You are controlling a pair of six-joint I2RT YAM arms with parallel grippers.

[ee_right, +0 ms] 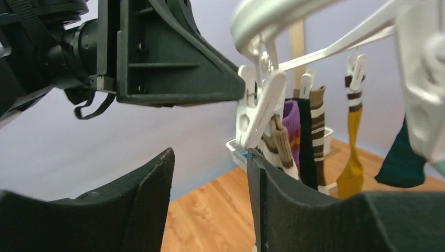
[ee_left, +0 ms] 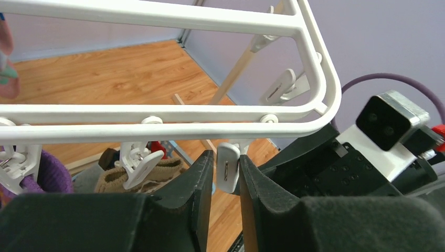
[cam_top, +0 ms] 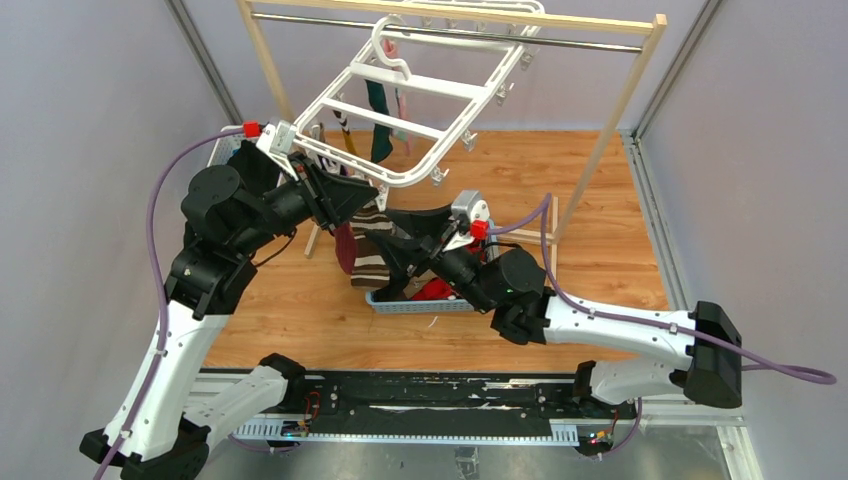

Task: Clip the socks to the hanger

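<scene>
The white hanger (cam_top: 420,85) hangs tilted from the metal bar. My left gripper (cam_top: 376,192) is shut on a white clip (ee_left: 227,170) at the hanger's near corner; that clip carries no sock. Just right of and below it, my right gripper stands open, with nothing between its parted fingers. In the right wrist view, the pinched clip (ee_right: 260,107) is above the right finger. Several socks hang from other clips, including a yellow-tipped sock (ee_right: 352,168), a dark green sock (ee_right: 401,160) and a brown striped sock (ee_right: 318,121).
A light blue basket (cam_top: 425,307) with socks, some red, sits on the wooden floor below the grippers. Empty clips (cam_top: 468,140) line the hanger's right side. The wooden rack (cam_top: 600,150) stands around it. Floor to the right is clear.
</scene>
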